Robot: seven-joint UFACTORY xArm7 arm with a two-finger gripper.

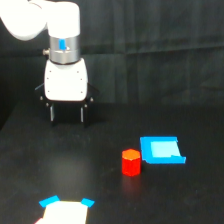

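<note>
A small red block (131, 163), six-sided on top, stands upright on the dark table. Just right of and behind it lies a blue-bordered square (176, 159) with a pale centre. At the upper left, my white gripper (67, 116) hangs with its fingers pointing down. Those fingers (53, 114) are apart, and nothing shows between them. The gripper is well to the left of the red block and farther back, clear of it.
At the lower left, a white patch (65, 213) with blue tape at its corners is cut off by the frame edge. The dark table (80, 155) is bare between it and the gripper. A black curtain (150, 50) closes off the back.
</note>
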